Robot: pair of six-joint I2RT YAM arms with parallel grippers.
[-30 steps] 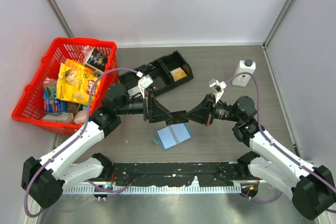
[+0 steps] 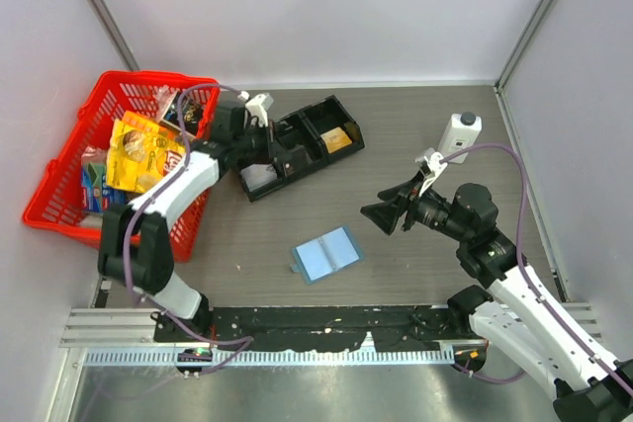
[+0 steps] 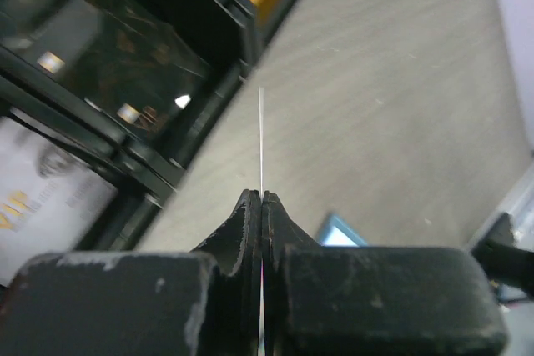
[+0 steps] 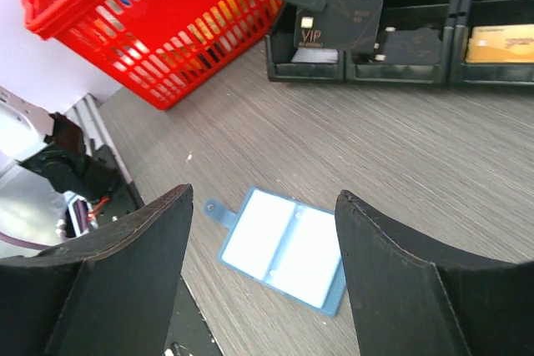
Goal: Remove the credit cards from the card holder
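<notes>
The light-blue card holder (image 2: 327,254) lies flat on the table, its clear pockets (image 4: 288,243) looking white. A black VIP card (image 4: 338,24) stands upright over the left part of the black compartment tray (image 2: 315,157). My left gripper is shut on this card, which its own wrist view shows edge-on as a thin line. Through the tray's compartments a white VIP card (image 3: 46,193), a dark card (image 4: 409,46) and an orange card (image 2: 336,139) are visible. Above the table, right of the holder, my right gripper is open and empty.
At the left stands a red basket (image 2: 61,216) filled with snack packs, close against the tray and left arm. A white bottle (image 2: 459,135) is at the back right. Bare table (image 2: 415,279) surrounds the holder.
The black card was between both grippers above the holder. My left gripper has carried it back and left to the tray, while my right gripper has let go and drawn slightly right.
</notes>
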